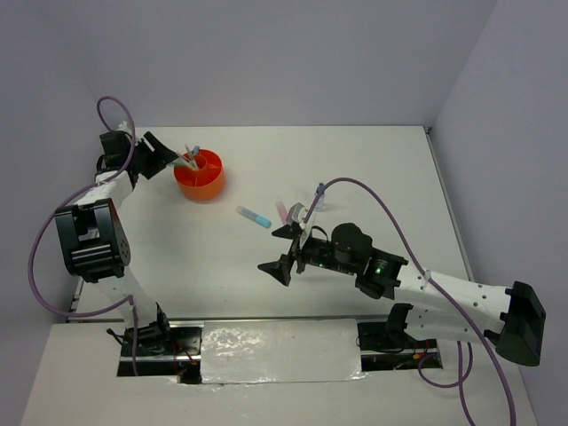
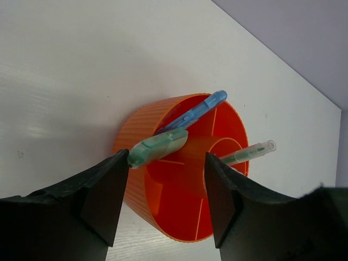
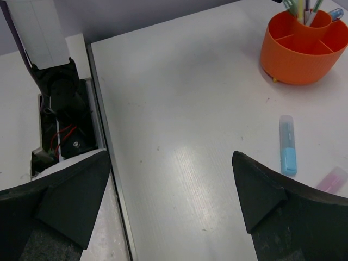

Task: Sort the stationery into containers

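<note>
An orange divided pen holder (image 1: 201, 188) stands at the back left, holding a green-capped marker (image 2: 157, 145), a blue pen (image 2: 201, 112) and thin clear-capped pens (image 2: 247, 153). My left gripper (image 1: 160, 150) is part open at the holder's left, the green marker's end at its left fingertip in the left wrist view. My right gripper (image 1: 281, 253) stands open at the centre right, nothing between its fingers. A blue marker (image 3: 288, 152) and a pink marker (image 3: 332, 180) lie on the table.
A small clear item with a blue top (image 1: 319, 197) is behind the right gripper. The white table (image 1: 213, 266) is clear in front of the holder and at the back right.
</note>
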